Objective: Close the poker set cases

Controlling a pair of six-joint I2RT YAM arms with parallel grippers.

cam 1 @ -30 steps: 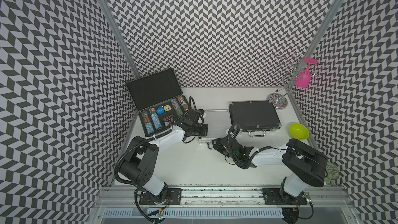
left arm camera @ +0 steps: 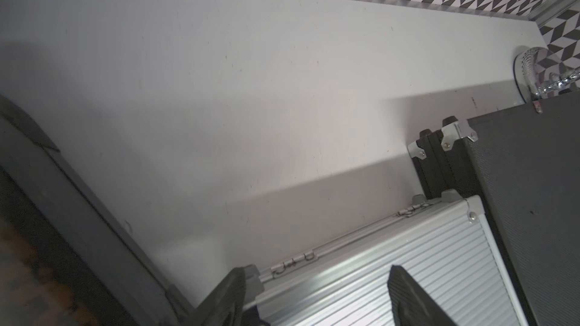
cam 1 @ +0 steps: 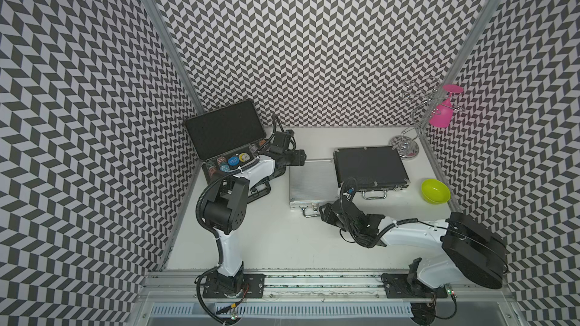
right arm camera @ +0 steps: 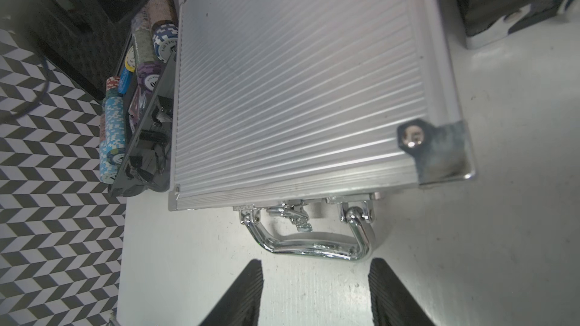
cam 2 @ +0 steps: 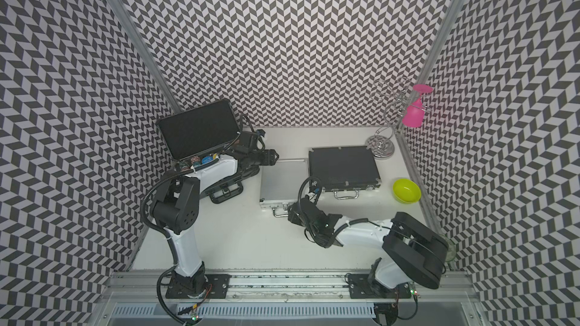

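Observation:
An open black poker case point(cam 1: 218, 132) at the left holds chips and cards, its lid raised. A closed silver case point(cam 1: 312, 181) lies in the middle, its handle point(right arm camera: 314, 247) at the front. A closed black case point(cam 1: 371, 165) lies to its right. My left gripper is open above the silver case's back, beside the open case, nothing between its fingers. My right gripper is open just in front of the silver case's handle, holding nothing.
A green bowl point(cam 1: 435, 190) sits at the right, with a chrome stand carrying a pink item point(cam 1: 442, 113) behind it. Free table lies at the front and along the back behind the silver case.
My left arm has moved up toward the back over the last second. My right arm has shifted slightly right, away from the silver case's handle.

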